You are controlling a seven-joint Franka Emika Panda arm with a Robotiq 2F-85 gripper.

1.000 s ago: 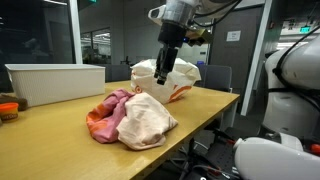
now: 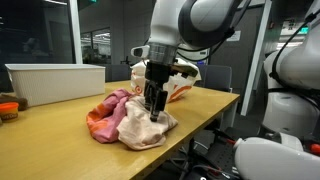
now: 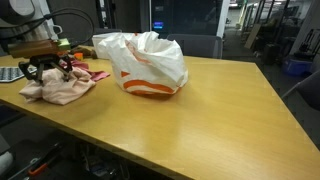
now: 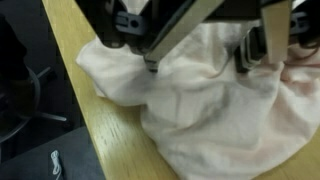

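A pale pink cloth (image 2: 140, 132) lies crumpled near the front edge of the table, against a deeper pink cloth (image 2: 102, 122). My gripper (image 2: 155, 106) points down into the top of the pale cloth. In the wrist view, its fingers stand apart with folds of the pale cloth (image 4: 205, 110) below and between them; whether the pads grip the fabric cannot be made out. From the other side, the same cloth (image 3: 58, 88) sits at the left end of the table, partly covered by the gripper.
A white bag with orange marks (image 3: 150, 65) stands on the table beyond the cloths. A white bin (image 2: 55, 80) is at the back left, with a small orange-lidded tub (image 2: 9, 108) at the left edge. The table (image 3: 220, 105) is bare to the bag's right.
My gripper has come down from above the cloths into the pale one, and its fingers now reach the fabric. The cloths lie in about the same place.
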